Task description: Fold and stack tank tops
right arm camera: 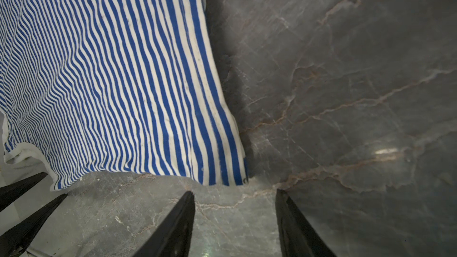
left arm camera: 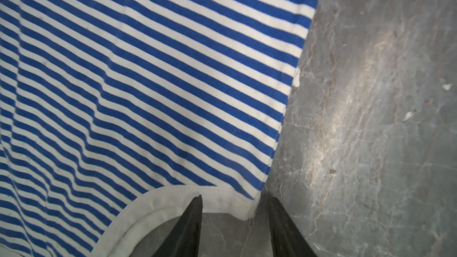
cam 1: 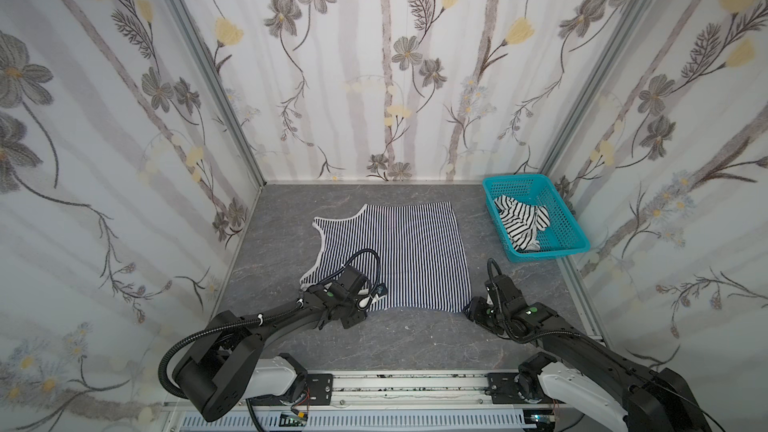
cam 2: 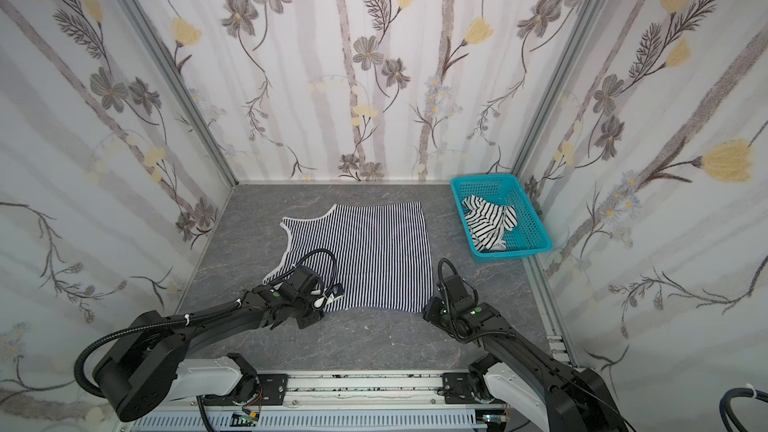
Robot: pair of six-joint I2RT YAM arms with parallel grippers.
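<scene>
A blue-and-white striped tank top (cam 1: 408, 256) lies spread flat on the grey table, its neck end toward the left and its hem toward the right. My left gripper is open at the near armhole corner, with the white-trimmed tip of cloth reaching between its fingers. At the near hem corner, my right gripper is part open. That corner of the cloth (right arm camera: 219, 166) lies just beyond its fingertips, and only bare table shows between the fingers.
A turquoise basket (cam 1: 572, 236) stands at the back right with a crumpled striped garment (cam 1: 521, 220) in it. Bare table (cam 1: 416, 344) stretches in front of the tank top. Walls close in the left, back and right sides.
</scene>
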